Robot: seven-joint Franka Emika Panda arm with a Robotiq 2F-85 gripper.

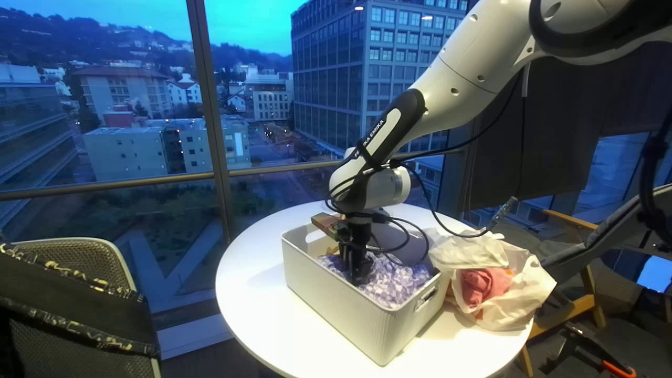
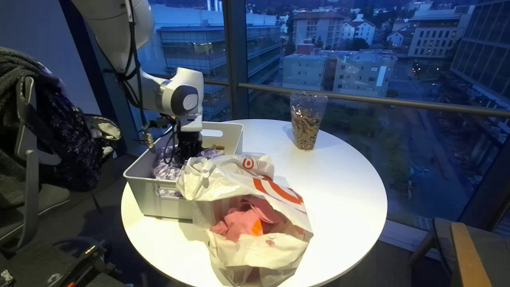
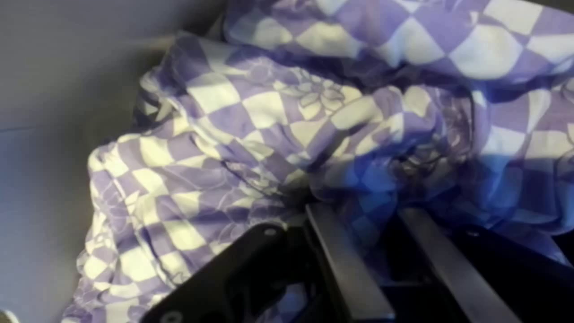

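Observation:
A purple-and-white checkered cloth (image 3: 215, 145) with a floral pattern lies bunched in the white bin (image 1: 340, 312). My gripper points down inside that bin, with its fingertips in the cloth. In the wrist view the fingers (image 3: 350, 269) stand partly apart, and a fold of cloth lies in the gap between them. Whether they press on this fold cannot be told. Exterior view 1 shows the gripper (image 1: 360, 271) low against the cloth (image 1: 397, 280); its fingertips are hidden there. In exterior view 2 the bin wall and a bag cover part of the cloth (image 2: 167, 167).
A white plastic bag (image 2: 267, 251) with pink cloth (image 2: 248, 220) inside sits against the bin. Farther off on the round white table (image 2: 339, 191) stands a clear bag of brown pieces (image 2: 306, 126). Cables loop beside the wrist. The bin's walls surround the gripper.

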